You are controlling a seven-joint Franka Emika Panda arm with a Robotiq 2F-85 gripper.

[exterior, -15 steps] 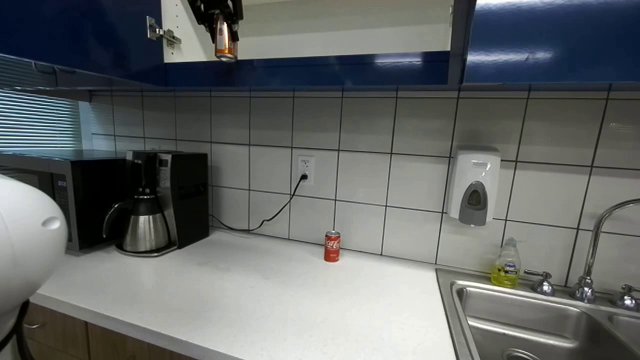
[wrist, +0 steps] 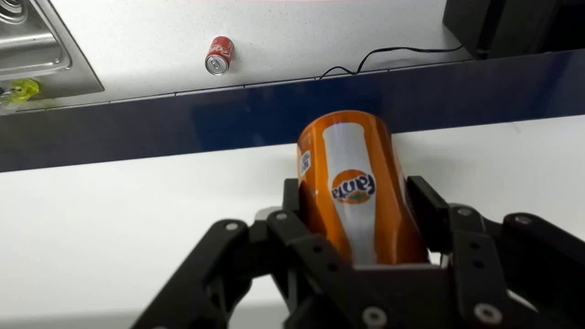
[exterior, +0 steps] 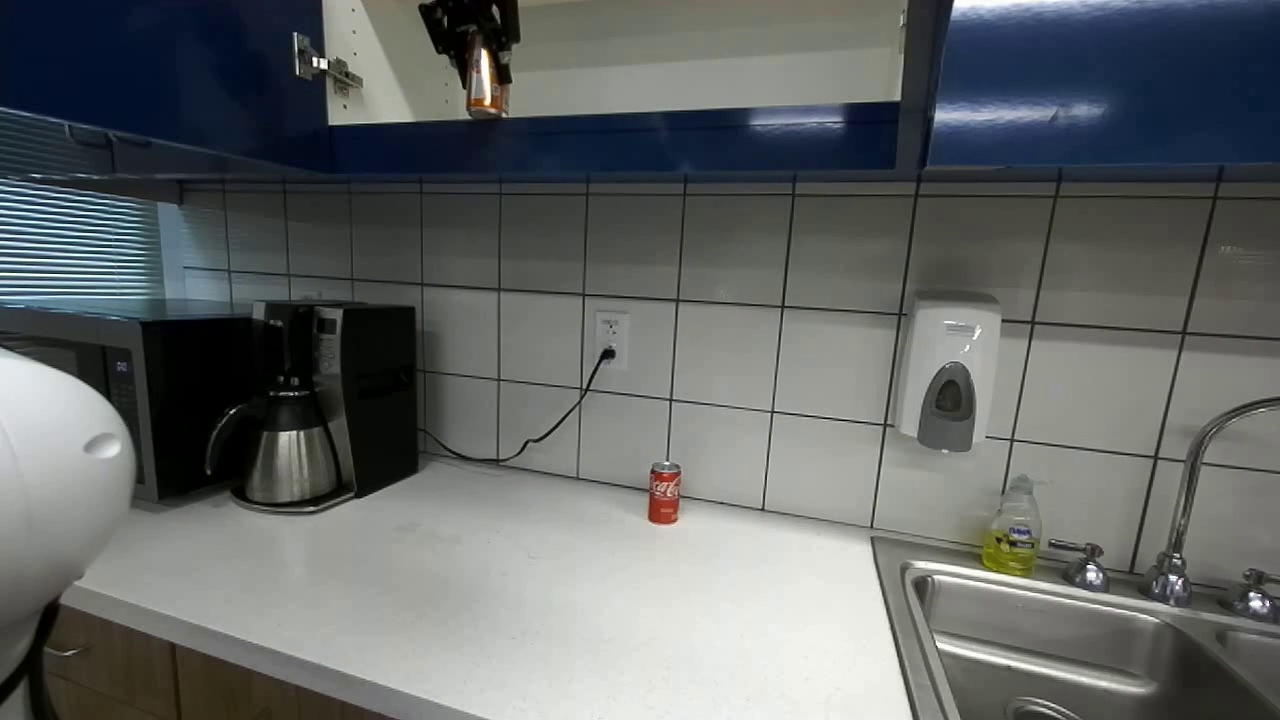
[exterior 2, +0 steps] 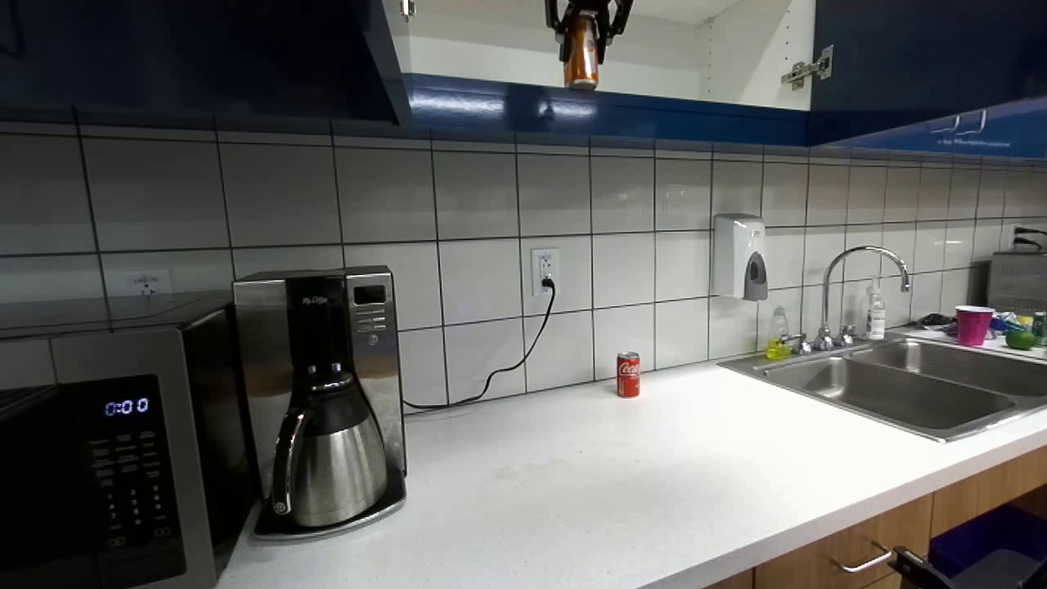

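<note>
An orange Fanta can (wrist: 351, 186) is clasped between the black fingers of my gripper, one on each side of it. In exterior view 1 the gripper (exterior: 486, 42) reaches down at the open cabinet with the can (exterior: 485, 86) below it, near the front lip of the shelf. Exterior view 2 has the can (exterior 2: 581, 59) upright just above that blue lip. Whether its base touches the shelf I cannot tell. A red Coca-Cola can (exterior: 663, 493) stands upright on the counter by the tiled wall.
The cabinet's blue front edge (exterior: 624, 142) runs beneath the can, and an open door (exterior: 156, 72) flanks it on the left. Shelf room to the right is bare. Below are a coffee maker (exterior 2: 334, 412), the sink (exterior: 1068, 636) and a soap dispenser (exterior: 948, 372).
In exterior view 1 my gripper and the Fanta can have shifted a little to the right and slightly up along the cabinet opening. The Coca-Cola can has stayed put.
</note>
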